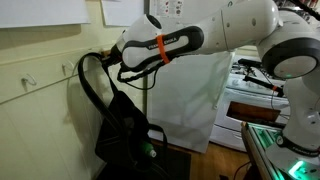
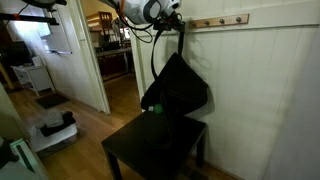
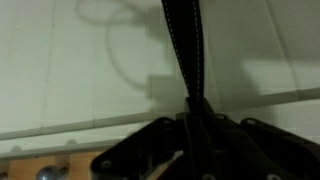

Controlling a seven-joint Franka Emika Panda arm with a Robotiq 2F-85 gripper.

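A black bag (image 1: 125, 140) hangs by its long strap (image 1: 92, 88), its body low over the dark table. My gripper (image 2: 178, 20) is up at the wall, close to the hook rack's end, and is shut on the strap. In the wrist view the stitched black strap (image 3: 186, 45) runs into the gripper. The same bag (image 2: 178, 90) dangles below the rack (image 2: 220, 21) in exterior view 2. Whether the strap touches a hook is hidden by the gripper.
Two free wall hooks, one nearer (image 1: 29, 80) and one farther (image 1: 69, 67), show left of the arm. Beneath the bag stands a dark table (image 2: 125, 140) with a green object (image 2: 158, 108) near the bag. A white cabinet (image 1: 190, 95) stands behind.
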